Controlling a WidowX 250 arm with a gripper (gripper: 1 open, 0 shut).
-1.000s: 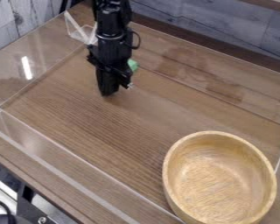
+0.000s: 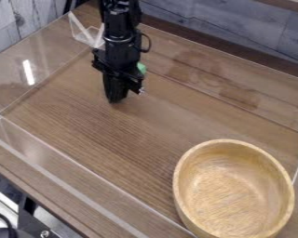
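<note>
My black gripper [image 2: 119, 87] reaches down to the wooden table [image 2: 127, 149] in the upper left middle of the camera view. A small green object [image 2: 141, 69] shows partly behind it, on its right side. The fingertips are dark and small, so whether they are open or shut, or hold anything, I cannot tell.
A large pale tan bowl [image 2: 233, 191] stands at the lower right. Grey wooden walls [image 2: 238, 37] border the back and left. The middle and lower left of the table are clear. A dark cable [image 2: 0, 223] shows at the bottom left corner.
My gripper has shifted very slightly at its lower end. Otherwise the scene looks the same.
</note>
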